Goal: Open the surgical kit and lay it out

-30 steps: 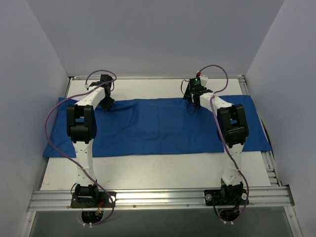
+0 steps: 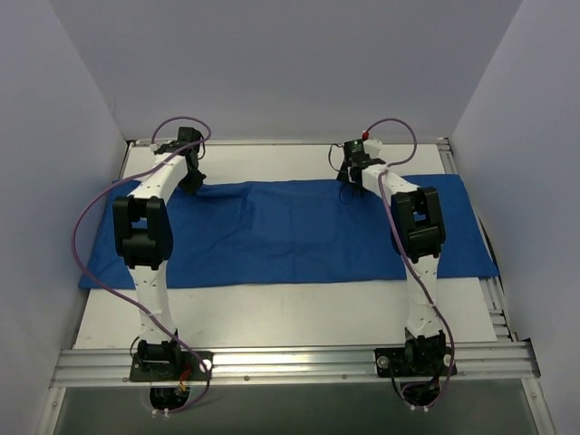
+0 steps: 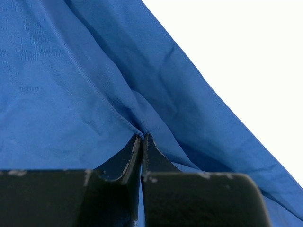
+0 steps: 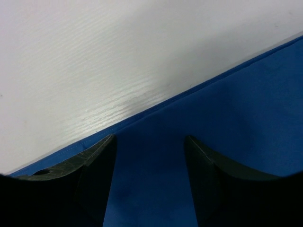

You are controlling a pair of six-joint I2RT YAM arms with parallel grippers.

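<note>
A blue cloth (image 2: 281, 231) lies spread over most of the white table, from the left side to the right. At its far edge on the left, my left gripper is shut on the blue cloth (image 3: 189, 99), and folds run out from the fingertips. My right gripper stands open above the far edge of the blue cloth (image 4: 246, 113). Nothing is between its fingers but the view of cloth below; the gap to the cloth looks small, and I cannot tell whether they touch.
A bare strip of the white table (image 2: 267, 161) shows behind the cloth, and another in front. Metal rails (image 2: 290, 355) frame the table. Grey walls rise at the back and on both sides. No other objects lie on the cloth.
The left gripper has shifted slightly left and toward the back, pulling the folds tighter. The right gripper has come lower and closer to the cloth, moving slightly left, still open.
</note>
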